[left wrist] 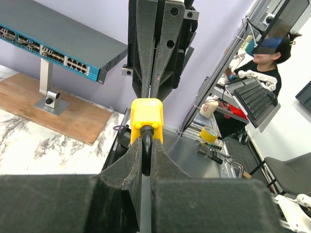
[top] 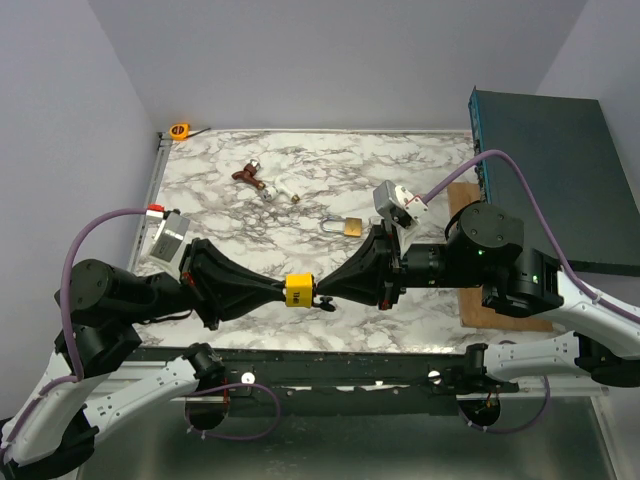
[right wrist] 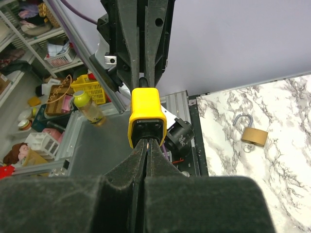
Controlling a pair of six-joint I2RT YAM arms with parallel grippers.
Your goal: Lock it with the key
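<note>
A yellow-cased item [top: 299, 290] with black parts hangs above the table's front, held by my left gripper [top: 283, 291]; in the left wrist view it sits just past the left fingertips. My right gripper [top: 328, 286] meets it from the right, its fingers shut close together; in the right wrist view they are right at the yellow piece, and whether they touch it is unclear. A brass padlock [top: 352, 227] with its shackle lies on the marble table [top: 220, 180], also seen in the right wrist view [right wrist: 254, 137]. I cannot make out a key's blade.
At the back left lie brown tool-like items [top: 248, 176], small pieces and an orange tape measure [top: 180, 131] on the edge. A dark network switch [top: 545, 170] stands over a wooden board [top: 485, 312] at the right. The middle of the table is mostly clear.
</note>
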